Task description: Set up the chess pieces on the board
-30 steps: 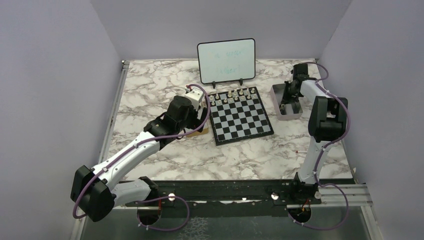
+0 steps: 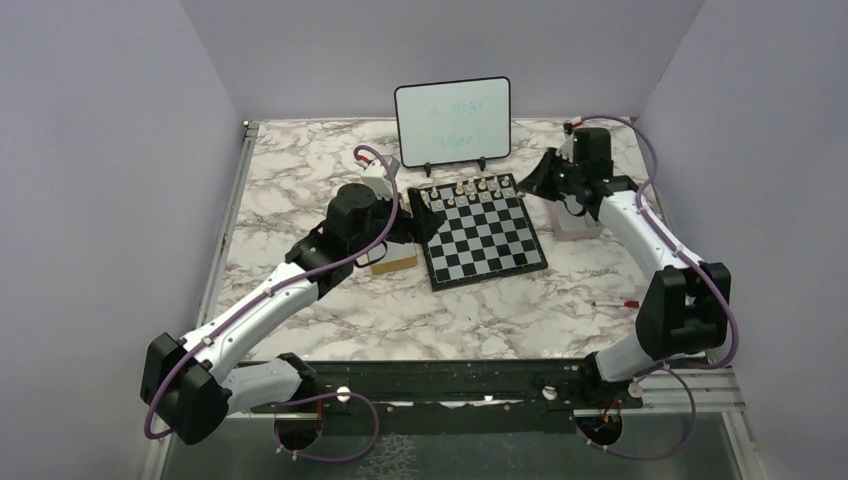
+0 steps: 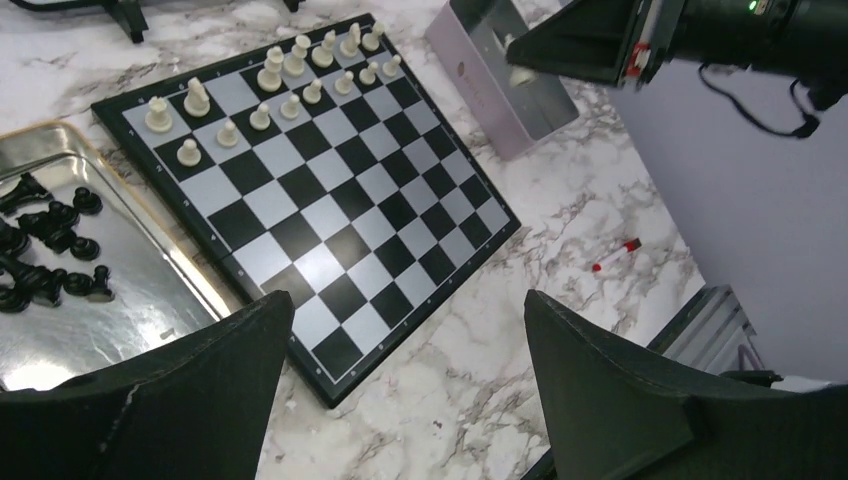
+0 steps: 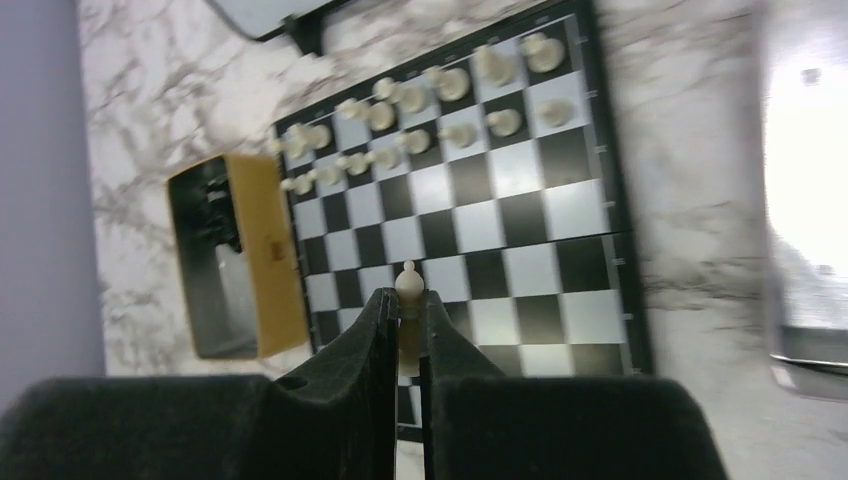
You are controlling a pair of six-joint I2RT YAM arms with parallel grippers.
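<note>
The chessboard (image 2: 480,250) carries two rows of white pieces (image 3: 270,70) along its back side. My right gripper is shut on a white piece (image 4: 409,283), held in the air by the board's right back corner, near the pink box (image 3: 470,80). My left gripper hangs open over the board's left side, with nothing between its fingers. Black pieces (image 3: 50,230) lie in a metal tray (image 3: 160,280) left of the board.
A whiteboard (image 2: 453,118) stands behind the board. A red marker (image 3: 615,255) lies on the table to the right. The front of the marble table (image 2: 470,330) is clear.
My right gripper has risen out of the pink box and moved left toward the board with the white piece. My left gripper has shifted slightly right and turned.
</note>
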